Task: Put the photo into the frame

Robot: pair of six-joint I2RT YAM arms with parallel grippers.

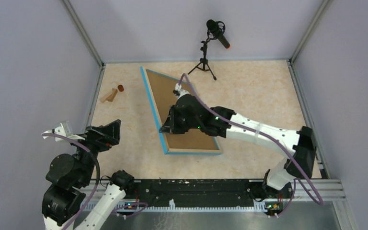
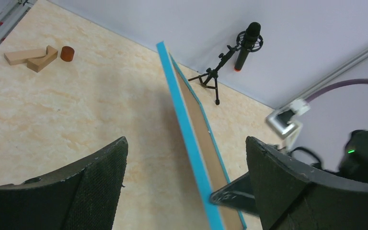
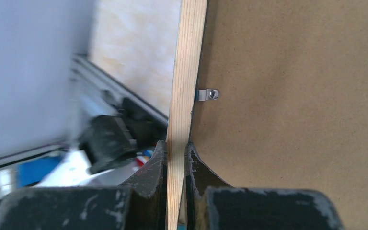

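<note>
A frame with blue-edged wooden sides and a brown backing board (image 1: pixel 196 140) is tilted up above the table, its left side raised. My right gripper (image 1: pixel 165 128) is shut on that left wooden side (image 3: pixel 184 72); a small metal clip (image 3: pixel 208 94) sits beside it on the board. My left gripper (image 1: pixel 112 134) stands open left of the frame, empty, its fingers framing the frame's blue edge (image 2: pixel 188 129) from a distance in the left wrist view. I see no photo.
Small wooden blocks (image 1: pixel 111 96) and a reddish-brown cylinder (image 1: pixel 120 88) lie at the back left. A black microphone on a tripod (image 1: pixel 204 60) stands at the back. The table's right part (image 1: pixel 263 91) is clear.
</note>
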